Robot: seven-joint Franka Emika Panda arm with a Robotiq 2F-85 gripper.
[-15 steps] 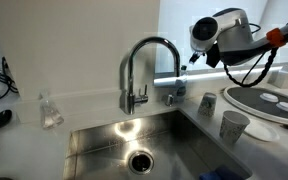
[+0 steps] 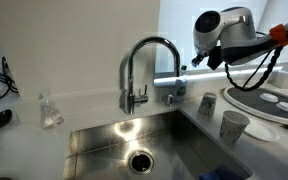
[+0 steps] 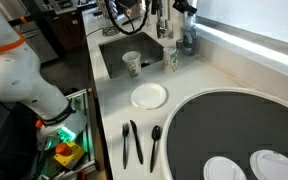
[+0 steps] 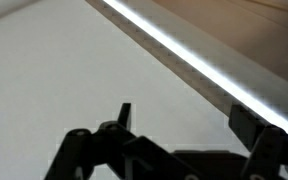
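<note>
High over the counter's back edge, my gripper is open in the wrist view, with nothing between its fingers. Exterior view 1 shows it up against the bright panel, right of the tall faucet [image 2: 131, 78]. Well below stand two cups, a nearer one [image 2: 233, 127] and a farther one [image 2: 207, 104], both upright on the counter right of the sink [image 2: 89, 142]. A bottle [image 2: 181, 86] stands by the wall. In exterior view 2 a white plate [image 3: 149, 95] lies flat on the counter, with a fork [image 3: 125, 146], a knife [image 3: 138, 142] and a spoon [image 3: 154, 146] in front.
A large dark round surface [image 3: 224, 118] covers the right of the counter and carries white discs [image 3: 274, 165]. Something blue [image 2: 222, 173] lies at the sink's near right. A clear bottle [image 2: 49, 111] stands left of the sink. Bare counter surrounds the plate.
The arm has shifted slightly to the right, high above the counter. The cups, bottle and sink area look the same.
</note>
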